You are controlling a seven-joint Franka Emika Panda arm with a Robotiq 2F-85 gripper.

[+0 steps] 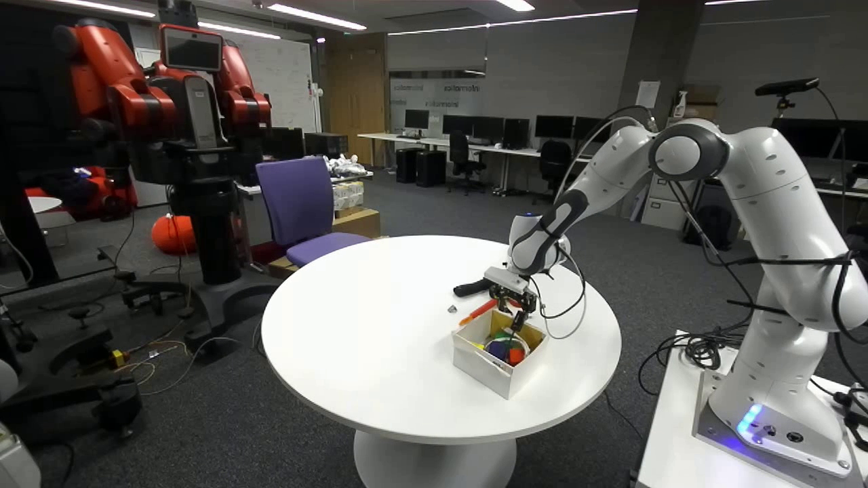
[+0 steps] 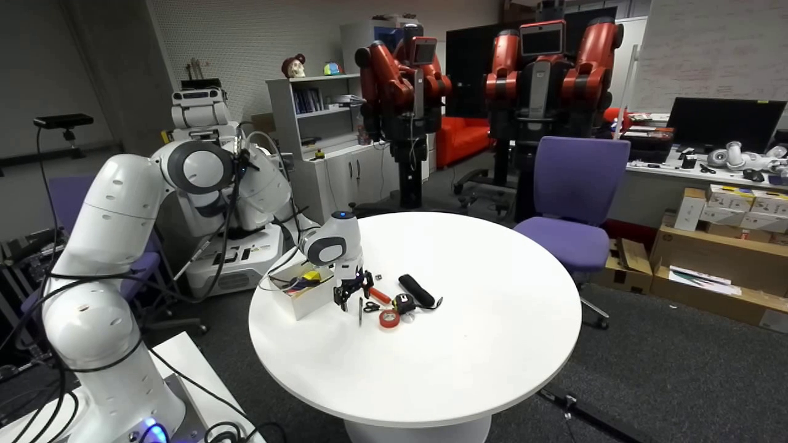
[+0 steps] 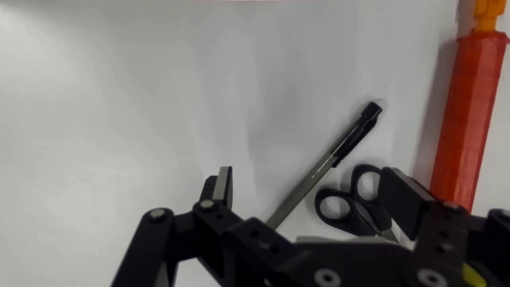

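In the wrist view my gripper is open, its two black fingers wide apart and nothing gripped. A slim grey pen with a black clip end (image 3: 330, 158) lies slantwise on the table in the gap as seen from above; its lower end is hidden by the gripper. Black-handled scissors (image 3: 337, 206) lie beside the pen, partly covered by the right finger. Farther right is a red tube with an orange end (image 3: 466, 119). From the second exterior view, the gripper (image 2: 354, 290) hangs low near the pen (image 2: 360, 311), beside a white box (image 2: 314, 300).
The box (image 1: 488, 366) holds several coloured items. Near the tools lie a red tape roll (image 2: 389, 318), a tape measure (image 2: 404, 303) and a black case (image 2: 417, 291). Much of the round white table (image 2: 480, 317) is bare.
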